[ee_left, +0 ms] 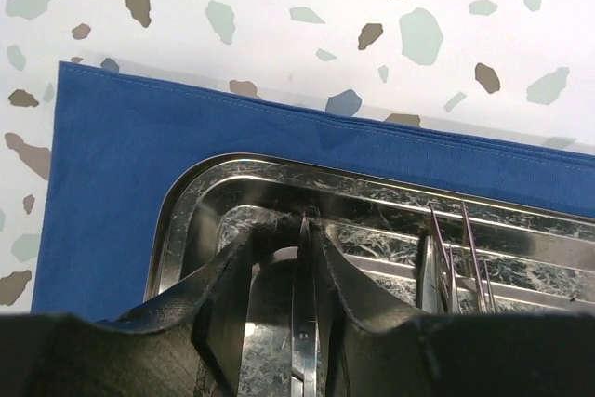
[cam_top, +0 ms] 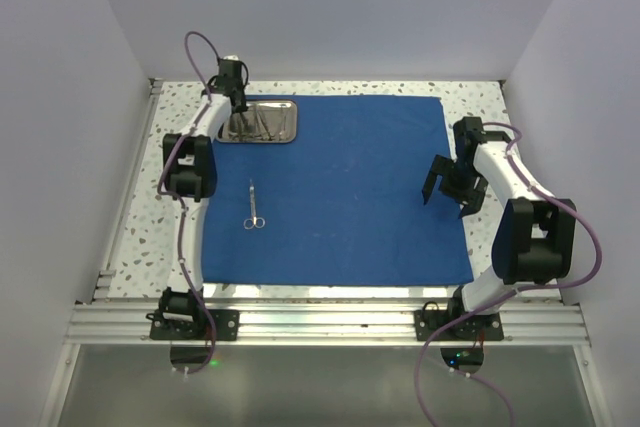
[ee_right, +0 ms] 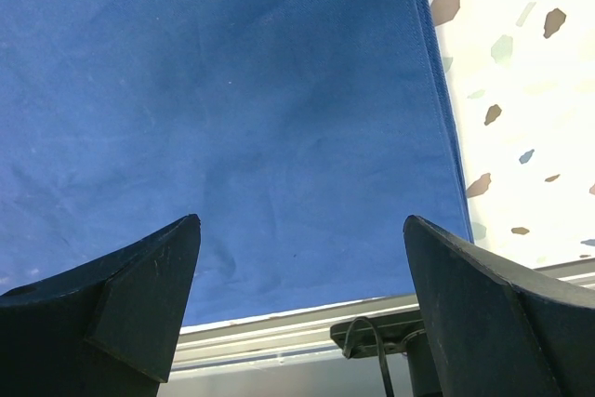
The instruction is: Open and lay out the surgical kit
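A metal tray [cam_top: 287, 123] lies at the back left of the blue cloth, with several slender instruments inside. Over its left end stands my left gripper, fingertips reaching down into the tray. Its fingers are partly open around a slim metal instrument [ee_left: 304, 309], which sits against or close to the right finger, with a gap on the left side. Further right in the tray are pointed tweezer-like tools [ee_left: 453, 267]. A pair of scissors [cam_top: 254, 209] rests on the cloth in front of the tray. My right gripper is wide open above the cloth's right edge, empty.
The blue cloth [cam_top: 350, 187] is bare across its middle and right. Speckled tabletop [ee_left: 232, 6] shows around it. The tray's rim [ee_left: 279, 163] stands close behind and left of the left fingers.
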